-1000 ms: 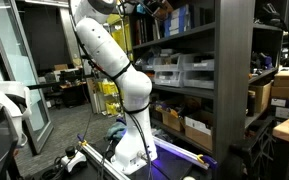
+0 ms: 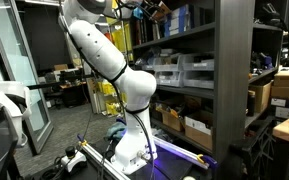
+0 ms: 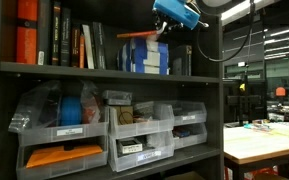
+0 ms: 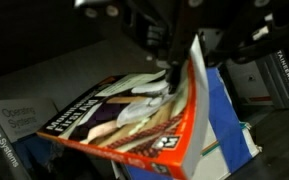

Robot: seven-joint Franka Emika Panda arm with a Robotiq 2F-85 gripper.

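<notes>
An orange-edged book with "First Aid" on its cover (image 4: 134,112) fills the middle of the wrist view, tilted, its spine toward the lower right. My gripper is shut on the edge of this book; the dark, blurred fingers partly hide where they touch it. In exterior view 2 the book shows as a thin orange strip (image 3: 137,34), held roughly flat in front of the blue-and-white volumes on the top shelf. The gripper (image 3: 160,28) is small there, just below the white-and-blue wrist. In exterior view 1 the gripper is hard to make out at the top edge.
Blue-and-white volumes (image 3: 149,58) stand right behind the held book. Dark and red books (image 3: 59,38) line the shelf to the left. Below the shelf board (image 3: 94,73) sit clear plastic bins (image 3: 142,127). A tall dark side panel (image 2: 229,75) bounds the shelving.
The upper part of the arm has shifted slightly left and down in exterior view 1. The base and the shelf contents look unchanged.
</notes>
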